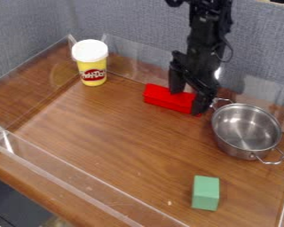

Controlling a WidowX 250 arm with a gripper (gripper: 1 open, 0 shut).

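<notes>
My black gripper (190,82) is lowered over a red block (166,99) at the back centre of the wooden table (114,151), its open fingers around or just at the block's right part. The fingertips are dark and partly hard to make out.
A metal pot (247,133) with handles sits to the right of the block. A Play-Doh tub (91,64) with a white lid stands at the back left. A green block (205,193) lies at the front right. The left and middle of the table are otherwise clear.
</notes>
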